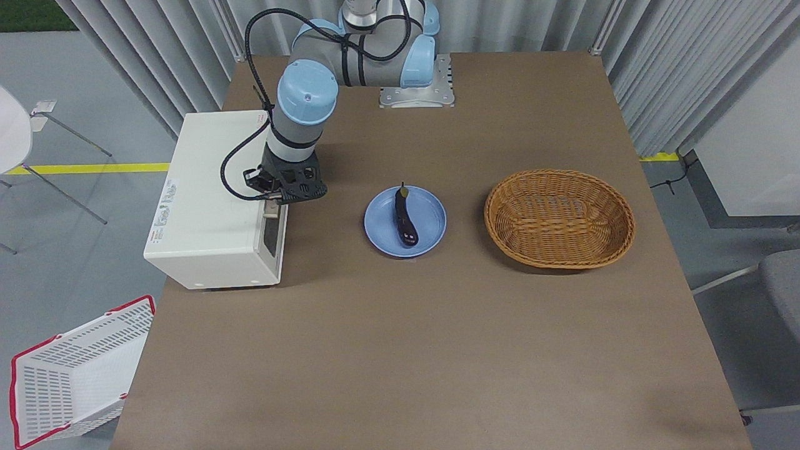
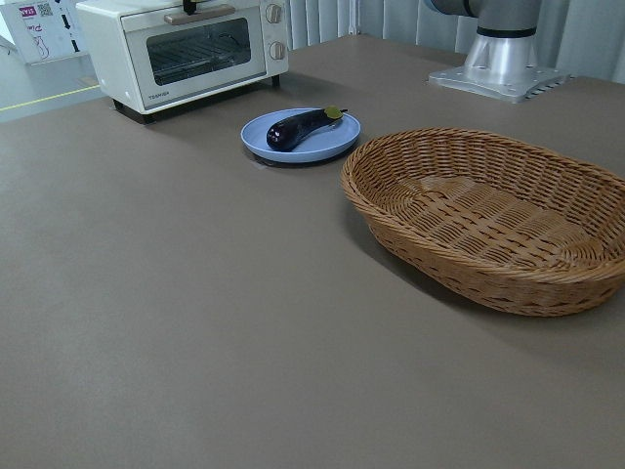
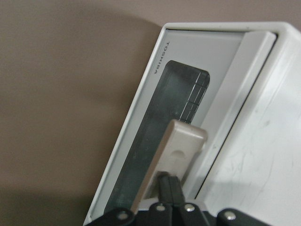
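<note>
A white Toshiba toaster oven (image 1: 202, 225) sits at the table's left, its door (image 2: 200, 59) closed. My gripper is at the oven's front, its black fingers at the beige handle (image 3: 181, 146); whether they are shut on it I cannot tell. The left view shows only a small black tip at the handle, near the top edge. A dark eggplant (image 1: 405, 221) lies on a blue plate (image 1: 427, 217) to the right of the oven.
A brown wicker basket (image 1: 559, 221) stands right of the plate. The table (image 1: 435, 345) is clear across its front half. The robot's base (image 2: 498, 83) is at the back. A white crate (image 1: 82, 360) is off the table at the lower left.
</note>
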